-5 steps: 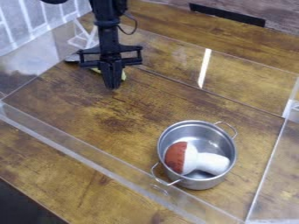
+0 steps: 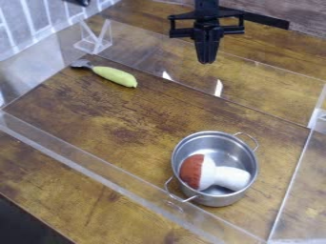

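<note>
My black gripper (image 2: 207,55) hangs at the top centre of the camera view, above the back part of the enclosure, shut with nothing visible between its fingers. A pale yellow-green, elongated vegetable (image 2: 113,76) with a dark tip lies on the wooden surface at the back left. At the lower right stands a steel pot (image 2: 215,195) with two handles, holding a white toy mushroom with a red-brown cap (image 2: 193,170).
Clear plastic walls surround the wooden work surface (image 2: 121,129), with a striped light panel beyond at the top left. The middle of the surface is clear.
My gripper has risen from beside the yellow-green vegetable and moved right, to the top centre. The vegetable and the pot with the mushroom look unmoved.
</note>
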